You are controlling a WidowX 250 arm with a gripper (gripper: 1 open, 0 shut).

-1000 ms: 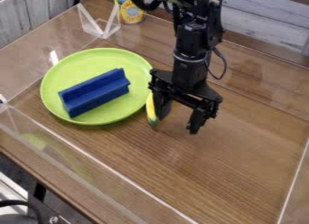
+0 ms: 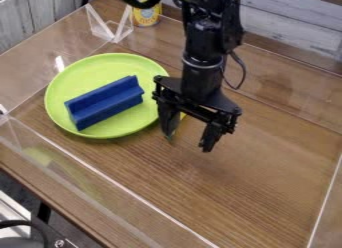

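Observation:
My black gripper (image 2: 189, 128) hangs low over the middle of the wooden table, its two fingers spread apart and open. A yellow object (image 2: 179, 121) is mostly hidden behind the left finger, beside the rim of a green plate; I cannot tell whether it is between the fingers. The green plate (image 2: 136, 68) holds a blue block (image 2: 104, 102) lying across its middle.
A yellow can (image 2: 146, 14) and a white wire-like object (image 2: 111, 22) stand at the back left. The table (image 2: 254, 182) is bare to the right and in front. A black cable (image 2: 30, 225) lies at the bottom left corner.
The gripper has moved slightly left and toward the camera, lower in the frame, now covering more of the yellow object. The plate and block have not visibly moved.

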